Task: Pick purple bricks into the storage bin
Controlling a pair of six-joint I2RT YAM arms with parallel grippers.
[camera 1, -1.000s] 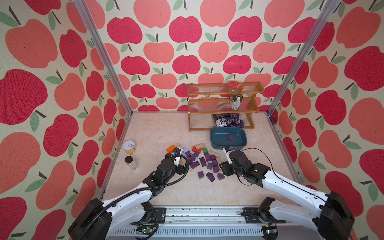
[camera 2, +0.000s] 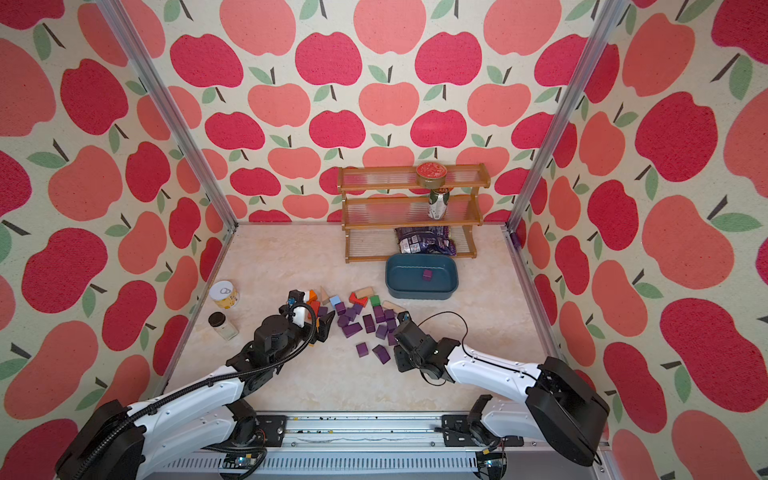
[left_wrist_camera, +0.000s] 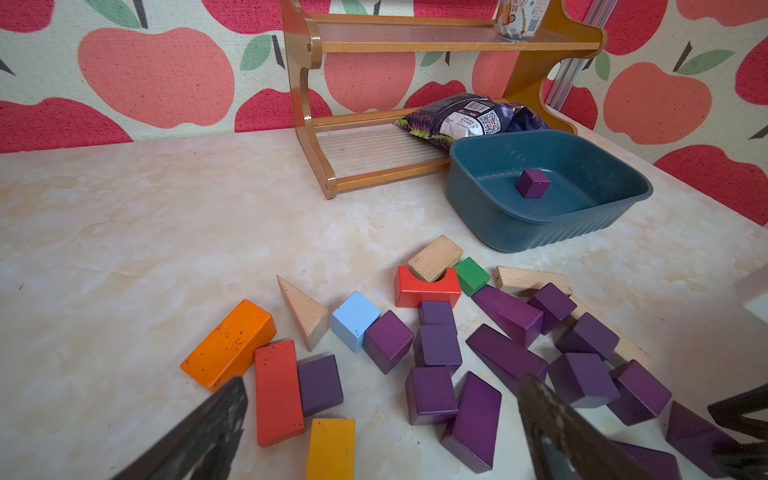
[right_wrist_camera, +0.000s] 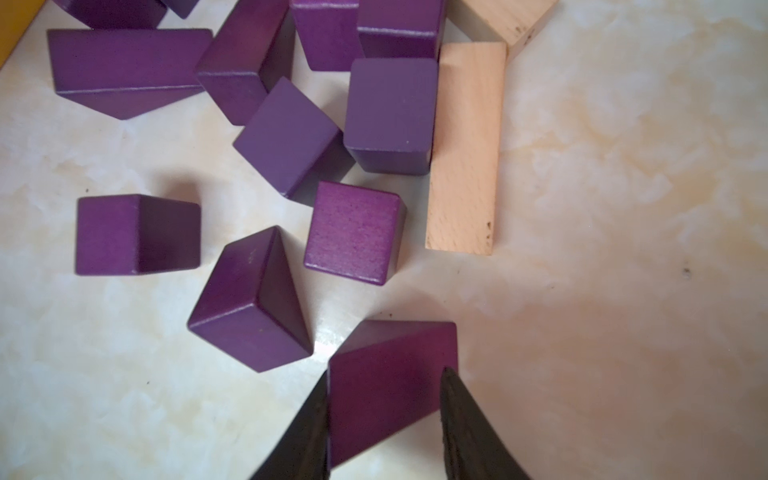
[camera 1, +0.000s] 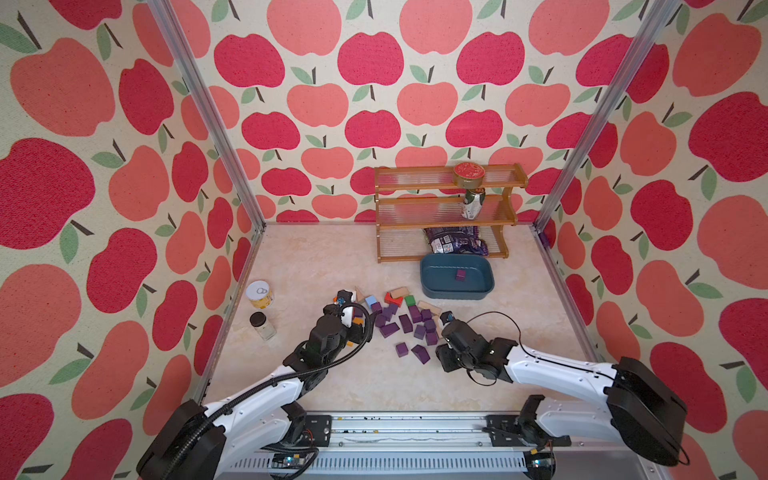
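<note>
Purple bricks lie clustered in the table's middle; one purple cube sits inside the teal bin. My right gripper hangs low at the cluster's front right, its part-open fingers either side of a purple brick; whether they touch it I cannot tell. My left gripper is open over the cluster's left side, with bricks in view beyond its fingers.
Orange, red, yellow, blue, green and natural blocks mingle with the purple ones. A wooden shelf stands behind the bin. A can and jar stand at the left.
My right gripper has moved down and toward the front, to the front-right brick. My left gripper has shifted slightly back and left.
</note>
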